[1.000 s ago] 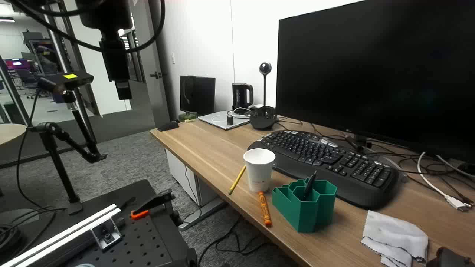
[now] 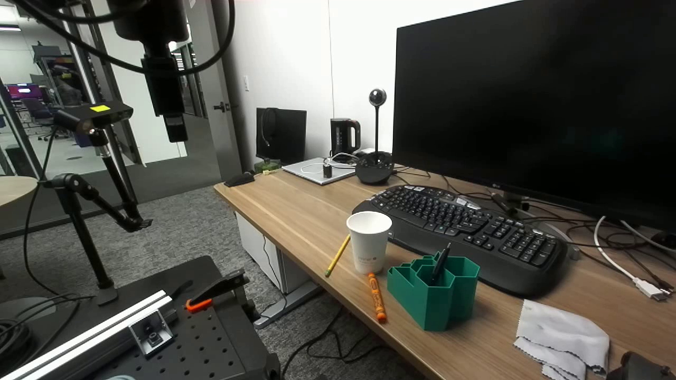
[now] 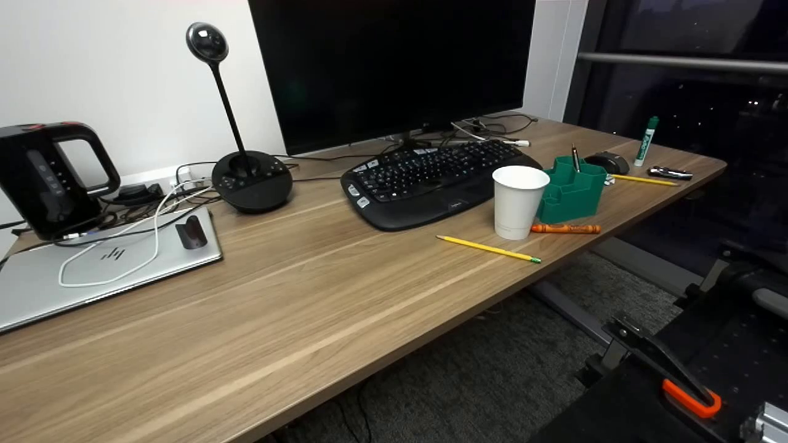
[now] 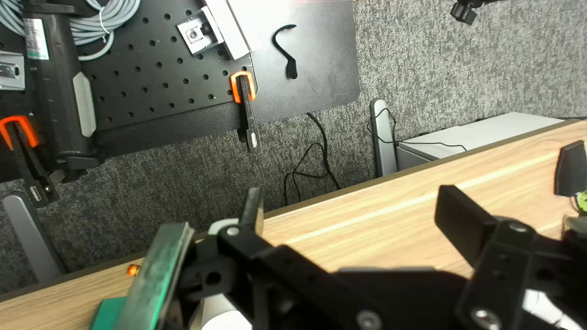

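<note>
High at the left of exterior view 1, my gripper (image 2: 176, 130) points down, well clear of the desk and seen side-on. The wrist view shows the gripper with its fingers (image 4: 461, 222) wide apart and only empty space between them. A white paper cup (image 2: 369, 244) stands upright on the desk. Beside it are a green organizer (image 2: 437, 291) with a black pen (image 2: 440, 263) in it, an orange marker (image 2: 376, 297) lying flat, and a yellow pencil (image 3: 487, 248). Part of the cup (image 4: 228, 320) is hidden behind the gripper in the wrist view.
Behind these lie a black keyboard (image 2: 462, 225) and a large monitor (image 3: 399, 66). A white cloth (image 2: 561, 339) is at the right. The green-capped marker (image 3: 646, 141) stands upright near the far desk end. Bare desk (image 3: 288, 317) stretches left of the pencil.
</note>
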